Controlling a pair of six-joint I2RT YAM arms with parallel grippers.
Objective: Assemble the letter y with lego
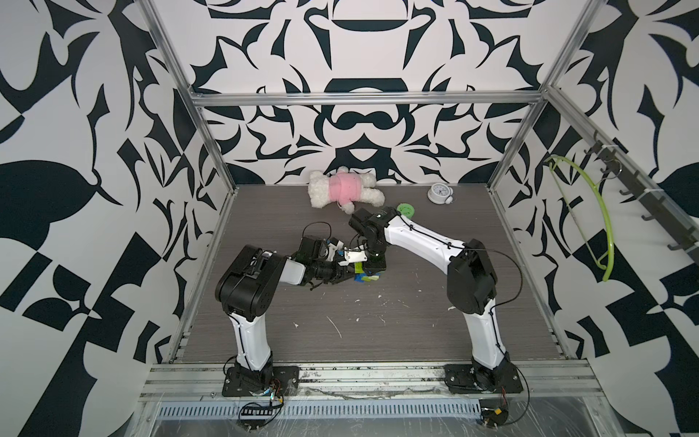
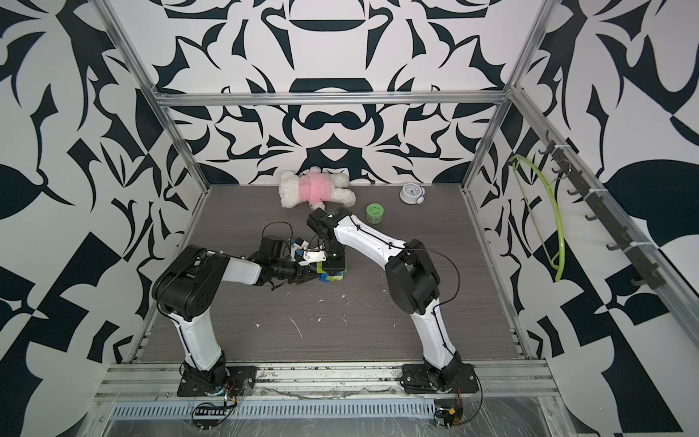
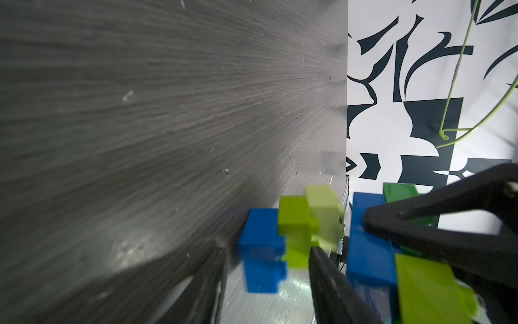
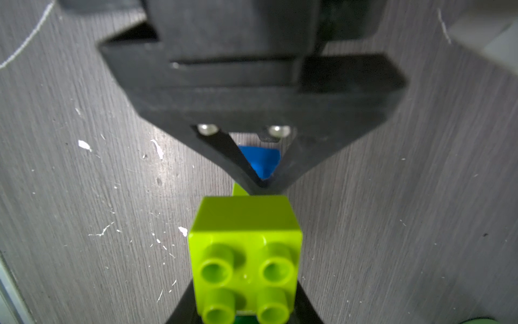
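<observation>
My right gripper is shut on a stack of blue (image 3: pixel 372 237), green (image 3: pixel 399 190) and lime bricks. The stack's lime brick (image 4: pixel 245 259) shows its studs in the right wrist view. At lower right in the left wrist view, a black finger (image 3: pixel 431 213) of the right gripper crosses the stack. My left gripper is open on its side, fingers apart. Beyond its fingertips, partly seen through the gap, are a blue brick (image 3: pixel 261 229) and joined lime bricks (image 3: pixel 294 221). I cannot tell whether the fingers touch them.
The two grippers are very close together at the table's middle. A pink-dressed plush toy (image 1: pixel 346 189), a green-lidded jar (image 2: pixel 374 212) and a white clock (image 1: pixel 439 193) stand along the back. The front of the table (image 1: pixel 393 335) is clear apart from scratches.
</observation>
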